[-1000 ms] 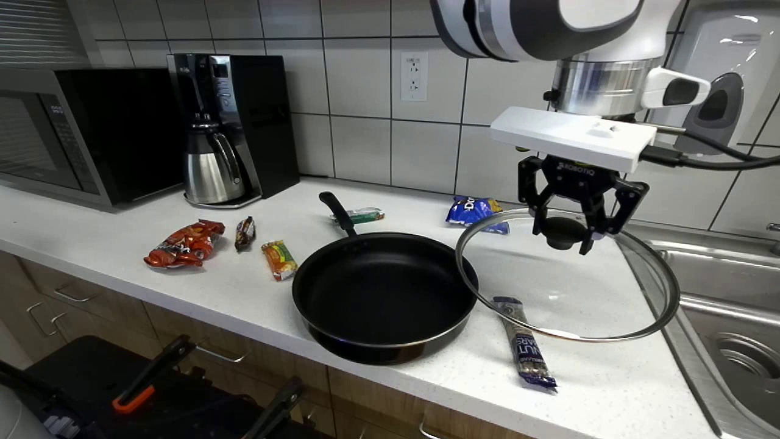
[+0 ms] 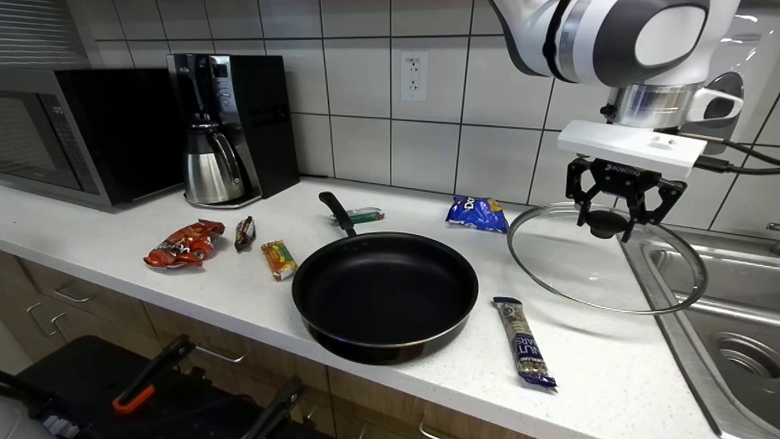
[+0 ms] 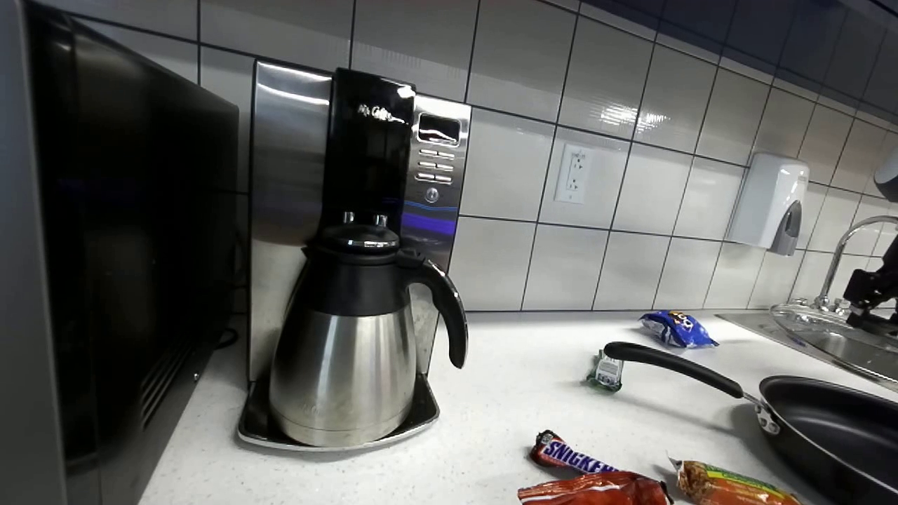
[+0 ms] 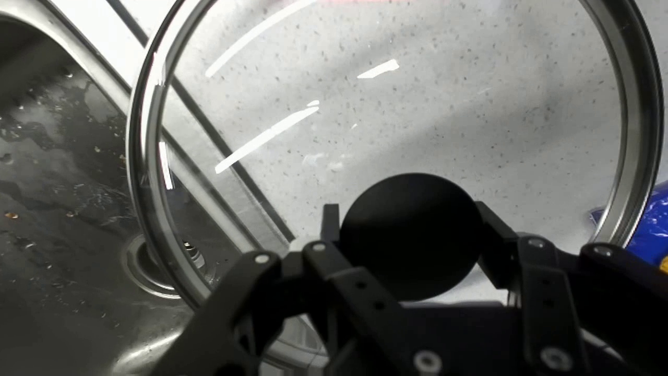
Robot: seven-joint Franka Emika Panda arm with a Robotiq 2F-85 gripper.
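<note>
My gripper (image 2: 605, 226) is shut on the round black knob (image 4: 410, 235) of a clear glass lid (image 2: 567, 252). The lid hangs tilted in the air over the right part of the counter, and its right side reaches over the sink's edge. In the wrist view the knob sits between both fingers, with the lid's metal rim (image 4: 648, 119) curving around. An uncovered black frying pan (image 2: 384, 289) rests on the counter to the left of the lid, its handle pointing toward the back wall.
A nut bar (image 2: 523, 341) lies right of the pan, a blue snack bag (image 2: 476, 213) behind it. Red (image 2: 186, 244), orange (image 2: 279, 260) and green (image 2: 364, 215) packets lie left and behind. The sink (image 2: 731, 292) is at the right, the coffee maker (image 2: 263, 124) at the back left.
My gripper and the lid have moved to the right and toward the back wall. The lid no longer overlaps the pan or nut bar in exterior view 1. The pan and packets stayed put.
</note>
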